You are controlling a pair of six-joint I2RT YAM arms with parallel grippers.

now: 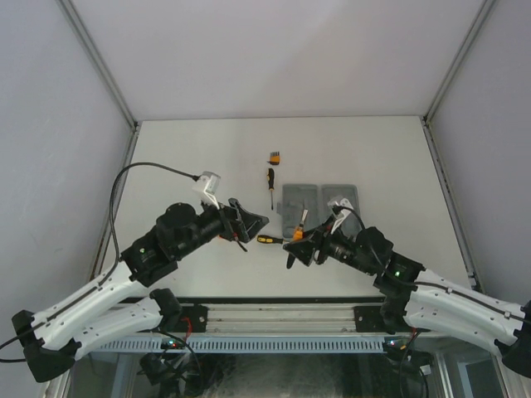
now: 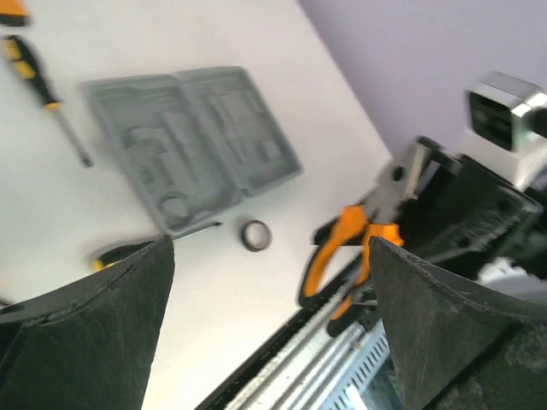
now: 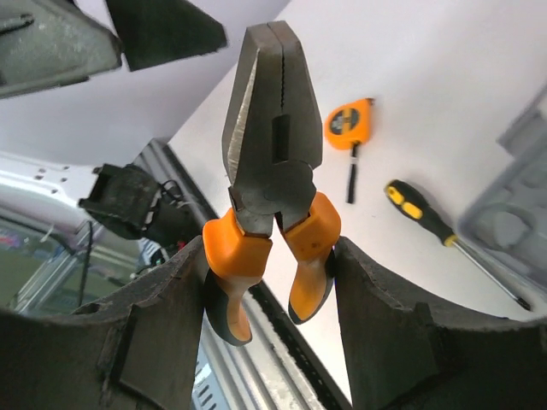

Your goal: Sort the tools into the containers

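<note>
Orange-handled pliers are held upright in my right gripper, which is shut on their handles; they also show at right in the left wrist view. My left gripper stands open, empty, apart from them. Two grey containers sit side by side right of center. A yellow-black screwdriver lies in front of them; another screwdriver lies upright in the top view to their left. An orange tape measure shows in the right wrist view.
A small orange-black item lies toward the back. The back and sides of the white table are otherwise clear. Both arms occupy the front; the table's front edge borders rails.
</note>
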